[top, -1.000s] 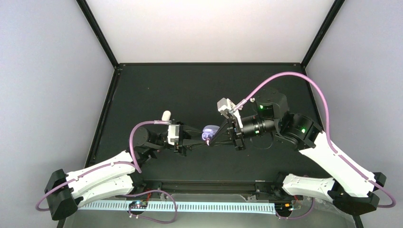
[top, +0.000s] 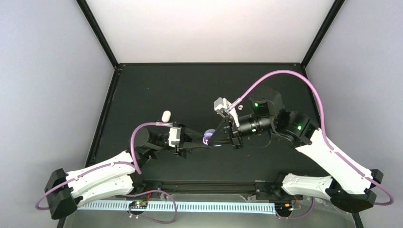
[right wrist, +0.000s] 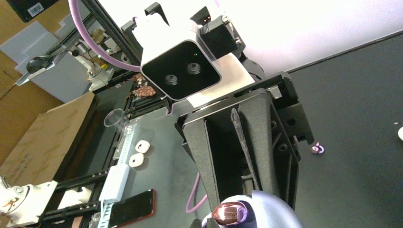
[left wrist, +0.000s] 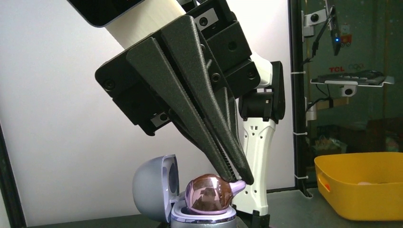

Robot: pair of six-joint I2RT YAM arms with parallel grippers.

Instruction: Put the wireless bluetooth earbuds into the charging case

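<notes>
The lilac charging case (left wrist: 204, 220) has its lid (left wrist: 151, 188) raised. My left gripper (top: 207, 137) is shut on the case, one finger along each side. A glossy copper-and-lilac earbud (left wrist: 207, 194) sits partly within the case opening, its rounded body still showing above the rim. My right gripper is shut on its lilac stem, coming down at a slant from above. Whether the earbud is seated cannot be made out. On the mat lies a second earbud (right wrist: 317, 149), apart from both grippers.
A white rounded object (top: 166, 116) lies on the black mat (top: 199, 90) behind the left gripper. In the right wrist view, a phone (right wrist: 132, 209) and two small pale pieces (right wrist: 142, 146) rest past the front edge. Much of the mat is bare.
The earbud in my right gripper has moved down and slightly toward the lid, lower into the case opening. My left gripper and the case have moved slightly toward the front.
</notes>
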